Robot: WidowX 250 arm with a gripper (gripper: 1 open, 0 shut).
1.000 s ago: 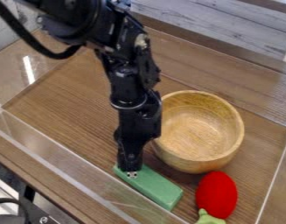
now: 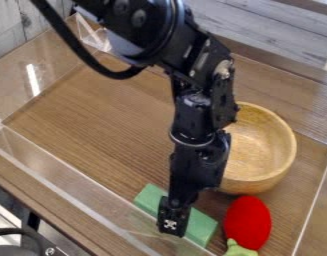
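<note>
My black gripper (image 2: 178,210) is low over a green rectangular block (image 2: 148,198) on the wooden table, its open fingers down at the block's middle. The finger on the far side is partly hidden, so contact is unclear. A red oval object (image 2: 247,221) with a light green piece (image 2: 239,248) at its lower end lies to the right of the block.
A wooden bowl (image 2: 261,145) sits behind and right of the gripper, partly covered by the arm. The table (image 2: 92,130) is clear to the left and back. A clear edge strip runs along the front left.
The gripper has come down and slightly right onto the green block, covering more of it. The red object looks about unmoved, but the bowl has shifted to the right.
</note>
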